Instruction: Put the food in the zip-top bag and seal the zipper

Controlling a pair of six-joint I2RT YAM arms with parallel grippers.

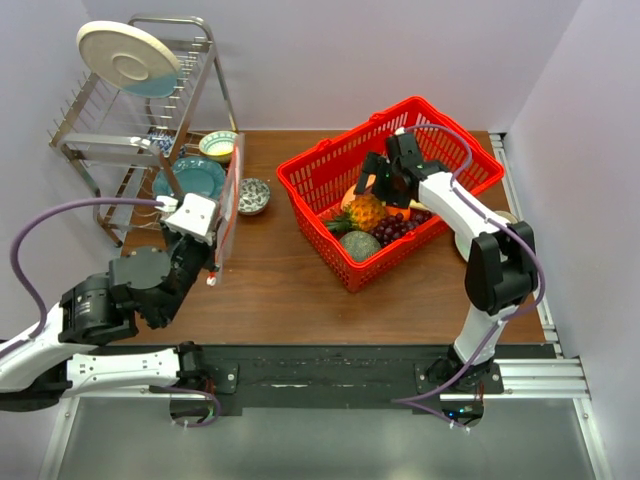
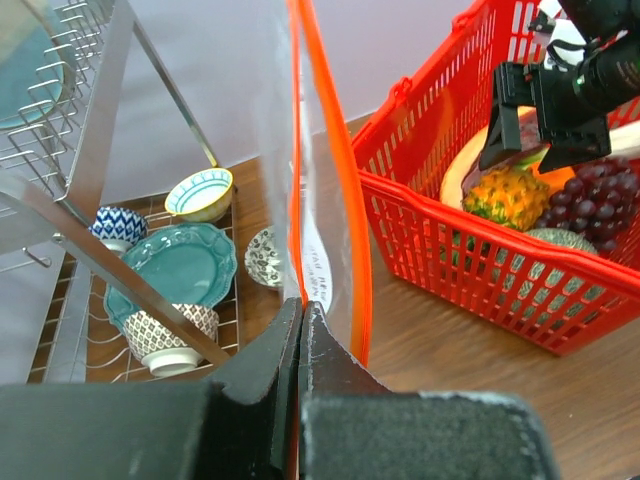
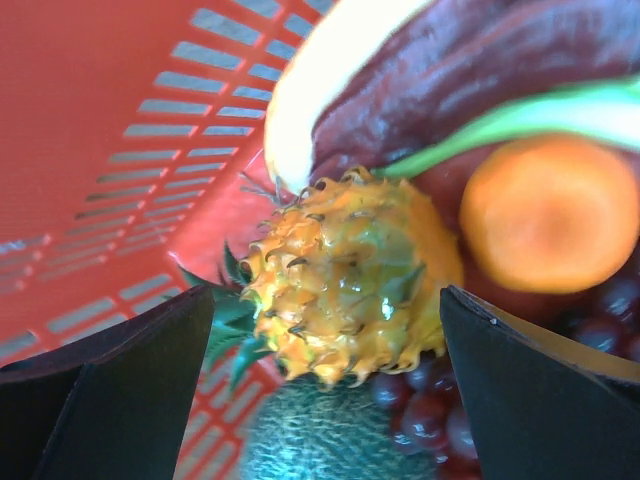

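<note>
My left gripper is shut on the clear, orange-edged zip top bag (image 2: 340, 200), which hangs upright, seen nearly edge-on. My right gripper (image 1: 375, 180) is open inside the red basket (image 1: 350, 265), its fingers over a pineapple (image 3: 345, 275). Around the pineapple lie a banana (image 3: 310, 90), an orange fruit (image 3: 545, 210), grapes (image 1: 392, 228) and a green melon (image 1: 358, 245); a green stalk and dark purple food also show in the right wrist view.
A steel dish rack (image 1: 140, 145) with plates and bowls stands at the left. A patterned bowl (image 1: 254, 200) sits beside it. Front-centre table is clear. A saucer is partly hidden behind the right arm.
</note>
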